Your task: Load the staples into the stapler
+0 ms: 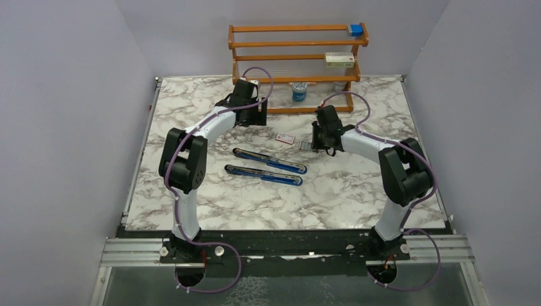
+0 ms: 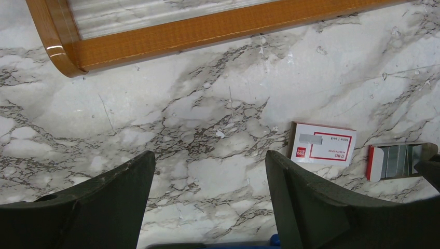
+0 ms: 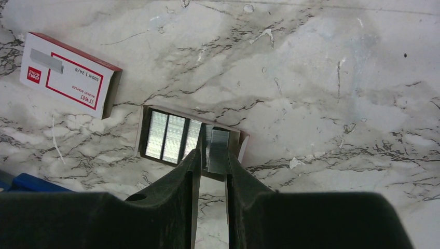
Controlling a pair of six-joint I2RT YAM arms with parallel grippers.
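Note:
Two long blue staplers (image 1: 271,160) lie roughly parallel on the table, opened out flat. An open tray of staples (image 3: 172,136) shows several silver strips side by side. Its right-hand staple strip (image 3: 218,150) sits a little askew at the tray's end. Over that end hangs my right gripper, part open, with the strip in the gap close to its right finger; a firm grip does not show. Well left of the tray, my left gripper is open above bare marble, nothing between its fingers.
Beside the tray lies the white and red staple box sleeve (image 3: 70,75). A wooden rack (image 1: 296,111) stands at the back, with a blue tub (image 1: 298,95) in it. Free tabletop lies to the front and right.

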